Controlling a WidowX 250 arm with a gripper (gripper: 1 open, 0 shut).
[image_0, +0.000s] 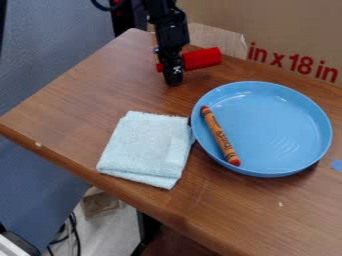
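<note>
The black gripper (173, 72) hangs low over the back left of the wooden table, at a red cylindrical object (202, 58) lying there; whether its fingers are open or shut is unclear. An orange crayon (221, 135) lies in a blue plate (283, 120) on the right. A folded pale blue cloth (144, 148) lies to the left of the plate.
The table (80, 100) is otherwise bare on the left and at the front right. A cardboard box (287, 35) with red lettering stands along the back. A small blue patch is at the right edge.
</note>
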